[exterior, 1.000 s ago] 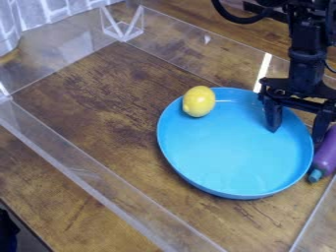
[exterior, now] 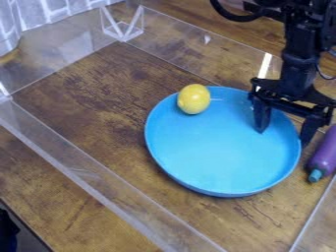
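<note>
A round blue plate (exterior: pixel 210 153) lies on the wooden surface, with a yellow egg-shaped object (exterior: pixel 194 99) on its back-left part. My black gripper (exterior: pixel 284 120) hangs at the plate's right rim, its open fingers low over that edge; I see nothing clearly held. A purple elongated object (exterior: pixel 324 155) lies just right of the plate, partly out of frame.
Clear plastic walls (exterior: pixel 121 26) edge the work area at the back and along the lower left. The wooden floor (exterior: pixel 79 108) left of the plate is bare.
The blue plate, with the yellow object on it, has shifted slightly to the left. My gripper has moved a little left too.
</note>
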